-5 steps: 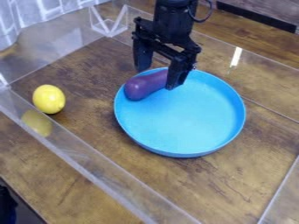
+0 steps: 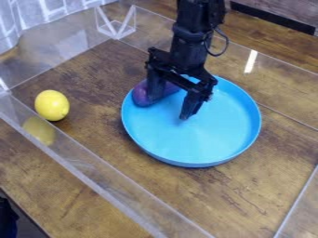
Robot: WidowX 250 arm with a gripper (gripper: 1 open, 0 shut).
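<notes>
A black robot arm reaches from the top centre down over a round blue plate. Its gripper is low over the plate's back left, open, beside a purple eggplant-like object that lies on the plate. The dark fingers partly hide the purple object; whether they touch it I cannot tell.
A yellow oval object sits on the wooden surface to the left of the plate. A clear rail or wall runs along the lower left. The wooden surface is bare at the lower right.
The gripper has come lower over the back left of the plate, around the purple object, which is now more hidden behind it.
</notes>
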